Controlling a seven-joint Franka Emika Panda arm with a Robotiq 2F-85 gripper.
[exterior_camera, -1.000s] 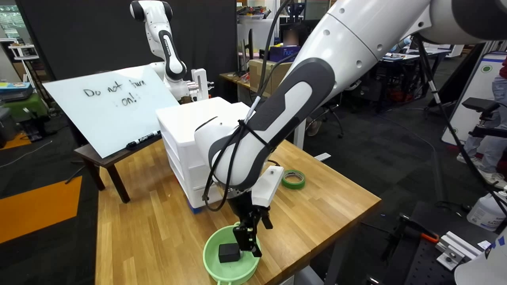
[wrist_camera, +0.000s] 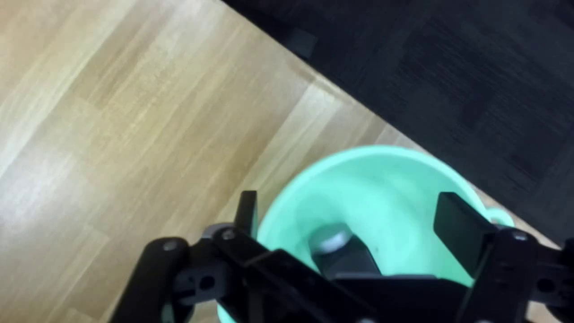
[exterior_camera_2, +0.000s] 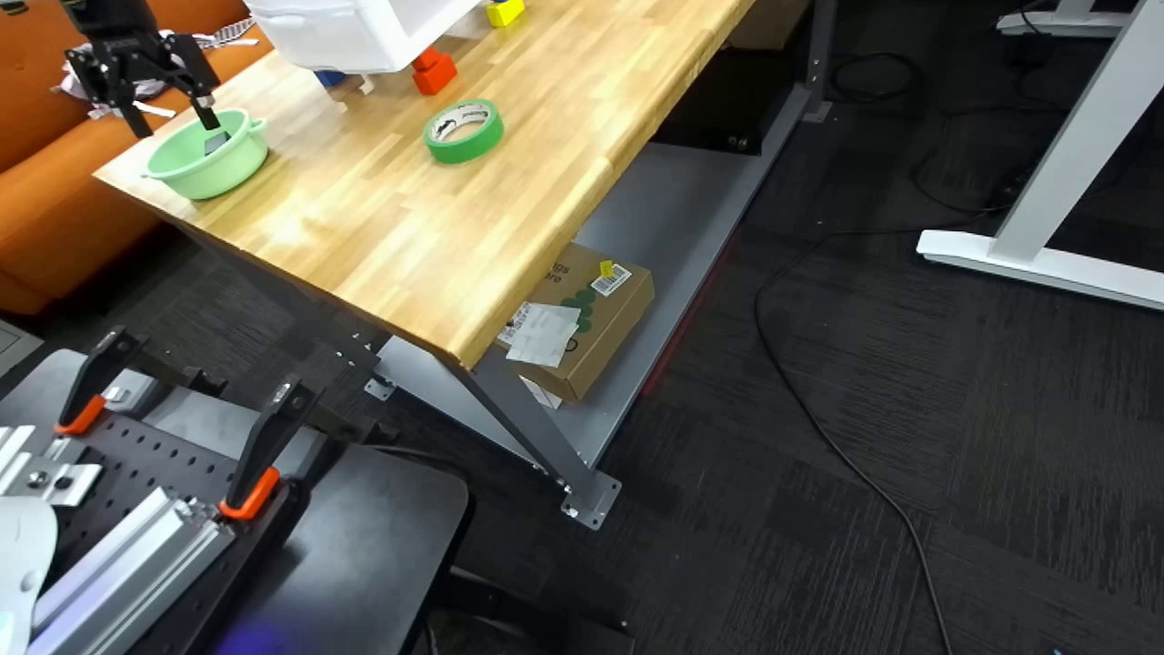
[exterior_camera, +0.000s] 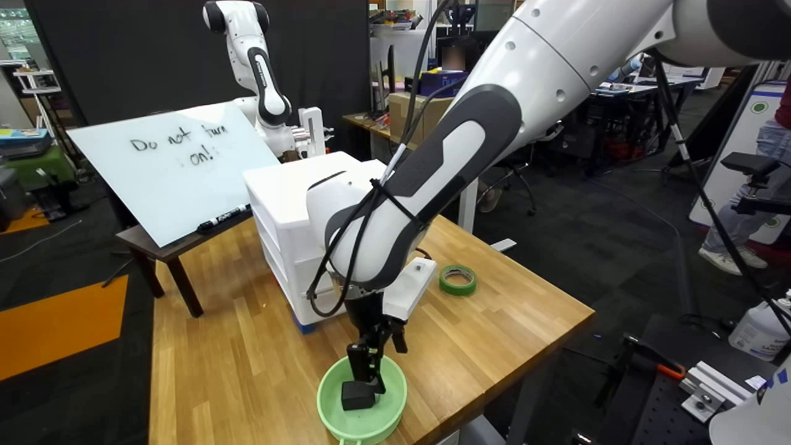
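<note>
A light green bowl (exterior_camera: 324,410) rests on the wooden table, close to its edge. Inside it lies a dark bottle (exterior_camera: 357,397); in the wrist view this bottle (wrist_camera: 352,257) shows a rounded grey cap at one end, and my gripper's body covers its lower part. Over the bowl, my gripper (exterior_camera_2: 175,120) points downward with its fingers wide apart. From the wrist, one finger (wrist_camera: 247,211) appears at the bowl's left rim and the other finger (wrist_camera: 457,229) over its right side. Nothing is held between them.
White drawers (exterior_camera: 285,222) stand behind the gripper. A roll of green tape (exterior_camera_2: 464,131) and red blocks (exterior_camera_2: 434,72) lie farther along the table. A tilted whiteboard (exterior_camera: 178,167) occupies the far left. Bare tabletop surrounds much of the bowl.
In exterior view 1 my gripper has shifted left over the bowl, closer to the dark bottle and now partly overlapping it. Bowl and bottle have stayed put.
</note>
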